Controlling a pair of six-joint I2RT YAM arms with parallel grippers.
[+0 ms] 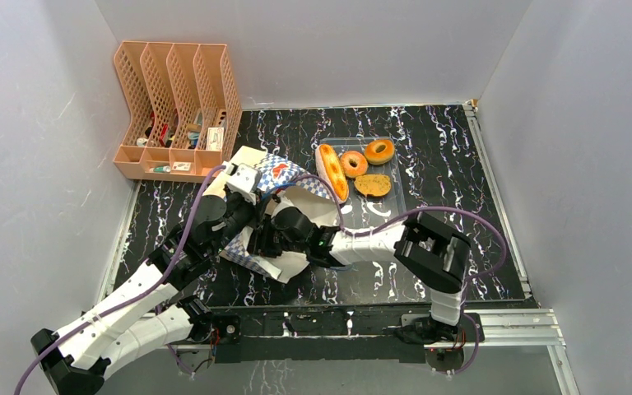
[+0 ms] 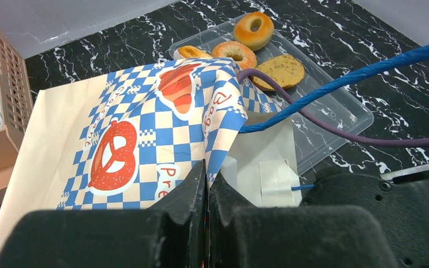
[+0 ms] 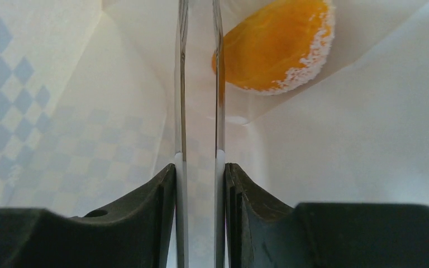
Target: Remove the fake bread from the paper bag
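Observation:
The blue-checked paper bag (image 2: 173, 137) lies with its mouth toward the right arm. In the left wrist view, my left gripper is shut on the bag's edge. My right gripper is inside the bag, holding metal tongs, their long arms (image 3: 220, 111) a narrow gap apart with paper visible through it. Inside, an orange fake bread (image 3: 285, 47) with a whitish rim sits up and right of the gap, partly behind the tongs' right arm. The tongs' tips run to the top edge of the right wrist view, so whether they touch the bread cannot be told.
A clear tray (image 1: 388, 210) at the right holds a long bread (image 1: 332, 171), two bagels and a flat slice (image 1: 372, 185). A pink divided rack (image 1: 177, 115) stands behind the bag. Free table lies right of the tray.

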